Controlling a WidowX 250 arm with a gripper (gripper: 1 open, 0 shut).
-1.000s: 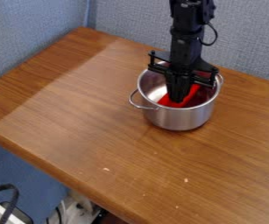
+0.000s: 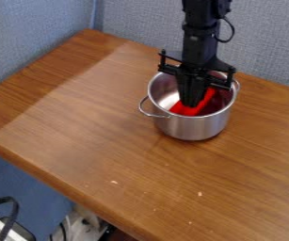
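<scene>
A steel pot (image 2: 192, 125) with wire side handles stands on the wooden table (image 2: 96, 141). A red object (image 2: 191, 106) lies inside it. My black gripper (image 2: 189, 99) reaches down from the top into the pot, over the red object. Its fingertips are hard to make out against the dark inside, so I cannot tell how wide the fingers stand or whether anything is between them.
Grey padded panels (image 2: 34, 52) stand behind the table at the back and left. The left and front of the table are clear. Cables and equipment lie below the table's edge at bottom left.
My arm and gripper have shifted slightly up within the pot. The pot stands in the same place.
</scene>
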